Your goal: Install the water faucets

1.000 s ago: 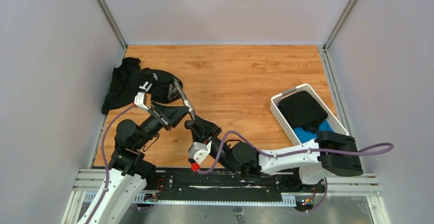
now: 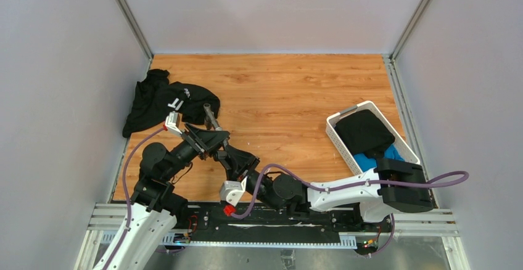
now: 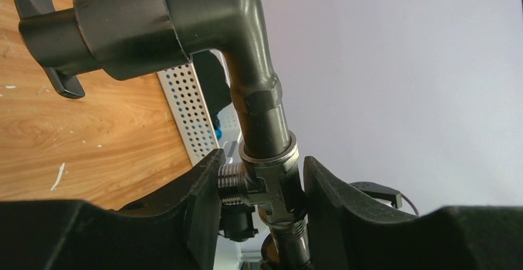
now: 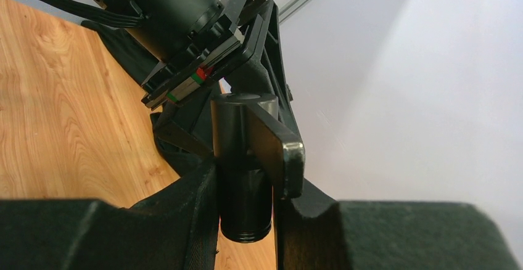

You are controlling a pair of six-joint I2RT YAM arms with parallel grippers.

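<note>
A dark metal faucet (image 3: 240, 48) with a side handle rises from a threaded tee fitting (image 3: 271, 184) between the fingers of my left gripper, which grips the fitting. In the right wrist view, a black cylindrical part (image 4: 234, 202) with a flat lever (image 4: 277, 147) sits between the fingers of my right gripper, which grips it. In the top view both grippers meet at the lower left of the wooden table (image 2: 277, 91), around the faucet assembly (image 2: 211, 116). Where the parts join is largely hidden.
A black cloth (image 2: 148, 106) lies at the table's left side. A white basket (image 2: 333, 133) with black and blue cloths stands at the right. The middle and back of the table are clear. Walls enclose the sides and back.
My right gripper and arm have shifted slightly left in the top view. The upper end of the faucet assembly has moved a little left and down. The left arm is nearly still.
</note>
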